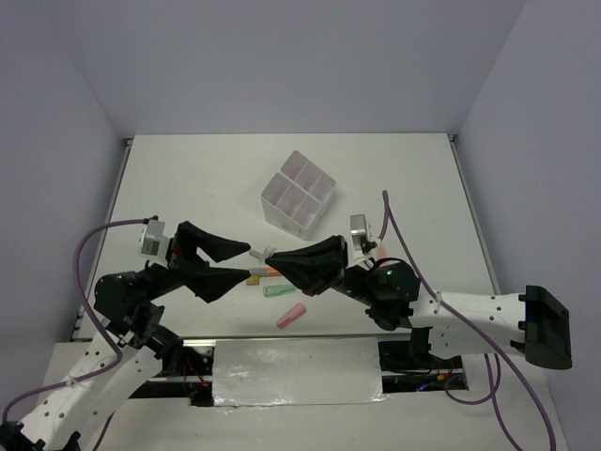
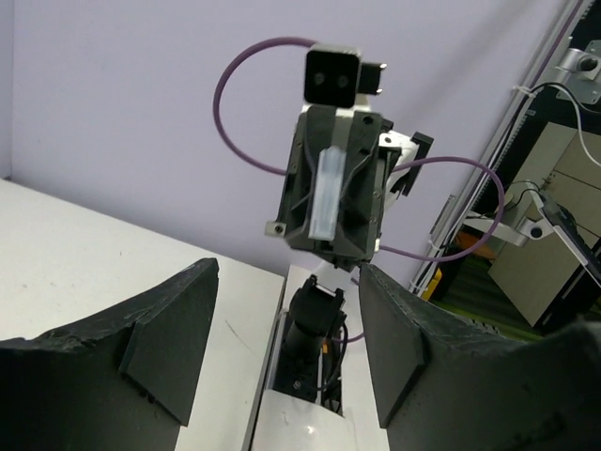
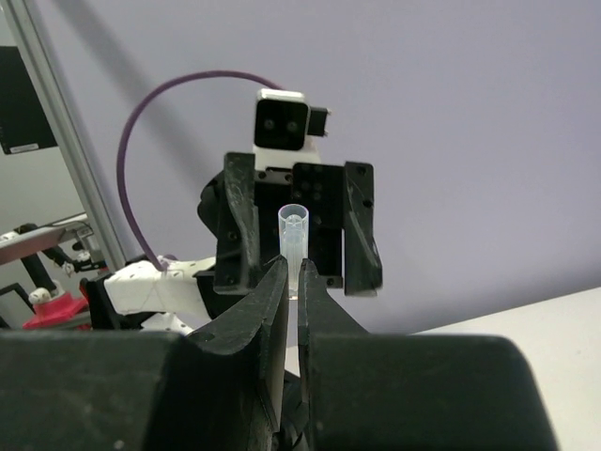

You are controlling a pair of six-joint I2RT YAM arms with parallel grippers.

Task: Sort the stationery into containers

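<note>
My right gripper (image 1: 270,261) is shut on a clear plastic tube (image 3: 293,235), seen upright between its fingertips in the right wrist view and also in front of the right gripper in the left wrist view (image 2: 328,193). My left gripper (image 1: 238,262) stands open just left of it, facing it, with nothing between its fingers. Below them on the white table lie a green item (image 1: 280,289), a pink item (image 1: 291,316) and a few small items partly hidden by the grippers.
A grey compartment organiser (image 1: 297,195) stands at the back centre. A pale pink item (image 1: 380,252) is partly hidden by the right arm. The table's back left and right are clear, bounded by walls.
</note>
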